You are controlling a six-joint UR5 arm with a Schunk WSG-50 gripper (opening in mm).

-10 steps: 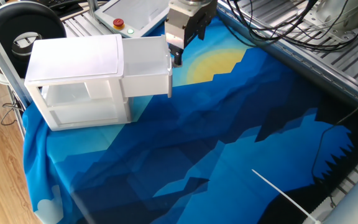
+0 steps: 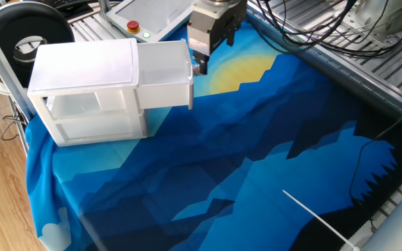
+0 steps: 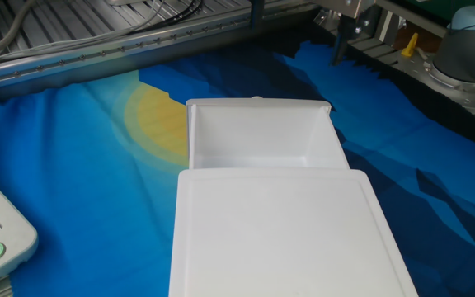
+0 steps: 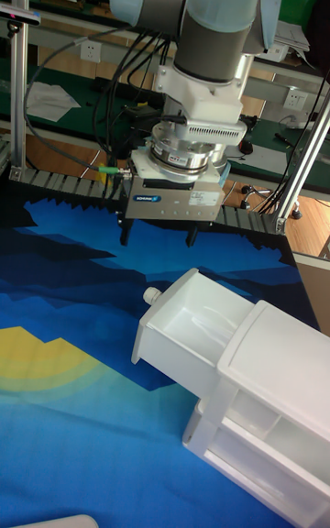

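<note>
A white plastic drawer unit [image 2: 86, 66] stands on the blue patterned cloth. Its upper drawer [image 2: 165, 77] is pulled well out, and in exterior view 2 the drawer's inside [image 3: 258, 140] looks empty. A small round knob [image 4: 151, 296] sticks out from the drawer's front. My gripper [image 4: 157, 240] hangs beyond that front with its two dark fingers [image 4: 192, 234] wide apart and nothing seen between them. In exterior view 1 one finger overlaps the knob, so contact there cannot be told; exterior view 3 shows the fingertips above and away from the knob.
A tablet-like panel with a red button [image 2: 132, 26] lies behind the unit, and a round black object [image 2: 26, 42] stands at the left. A thin white stick [image 2: 316, 215] lies at the front right. Much of the cloth [image 2: 187, 167] is clear.
In exterior view 1 the gripper shifted slightly right. The drawer looks unmoved.
</note>
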